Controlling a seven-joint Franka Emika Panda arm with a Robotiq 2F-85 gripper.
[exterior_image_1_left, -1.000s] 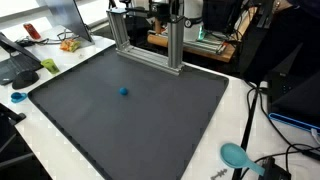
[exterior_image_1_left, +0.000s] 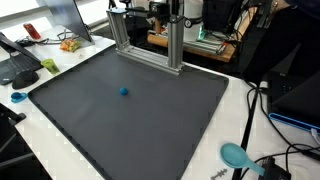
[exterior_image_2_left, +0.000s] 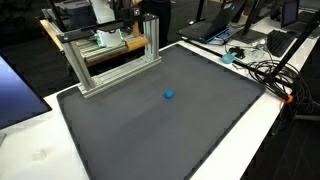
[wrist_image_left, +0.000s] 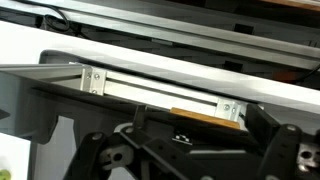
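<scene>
In the wrist view my gripper stands open, its two dark fingers well apart. Below the gap an orange-brown strip (wrist_image_left: 205, 118) shows beside a silver metal rail; I cannot tell whether it touches anything of mine. A small blue object (exterior_image_1_left: 124, 91) lies alone on the dark grey mat (exterior_image_1_left: 120, 125), and the second exterior view has the same blue object (exterior_image_2_left: 169, 94) right of the mat's middle. In the exterior views the arm's end is around the metal frame at the mat's back, too cluttered to make out the fingers.
A silver metal frame (exterior_image_2_left: 120, 75) rises at the mat's edge. A green object (exterior_image_1_left: 49, 65) and a blue round piece (exterior_image_1_left: 18, 97) lie on the white table to the left. A teal spoon-like thing (exterior_image_1_left: 236, 156) lies at lower right, near cables. Most of the mat is bare.
</scene>
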